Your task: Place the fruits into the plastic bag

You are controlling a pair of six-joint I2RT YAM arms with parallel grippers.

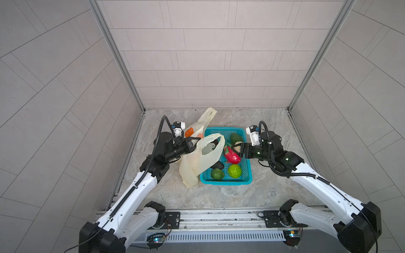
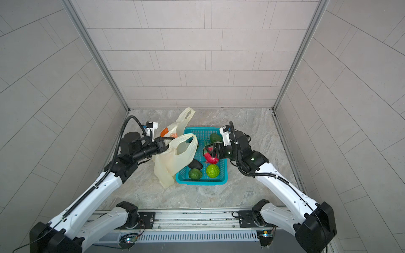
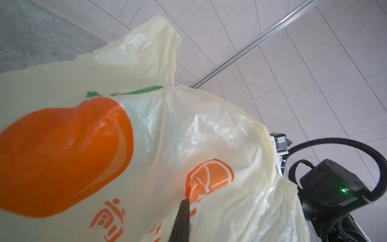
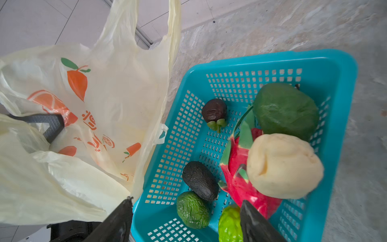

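The pale plastic bag (image 1: 194,164) lies left of and partly over the teal basket's left side; my left gripper (image 1: 192,141) is shut at it, the bag's film hiding most of its fingers. My right gripper (image 1: 236,148) stands open above the basket's right side, nothing between its fingers. In the right wrist view the basket (image 4: 338,68) holds a cream round fruit (image 4: 284,165) on a red dragon fruit (image 4: 233,177), a green fruit (image 4: 284,106), a mangosteen (image 4: 214,111), two avocados (image 4: 199,181) (image 4: 192,210) and a bright green fruit (image 4: 229,223).
Bare marble counter (image 1: 270,185) surrounds the basket on the right and front. Tiled walls close in the back and sides; a metal rail (image 1: 219,215) runs along the front.
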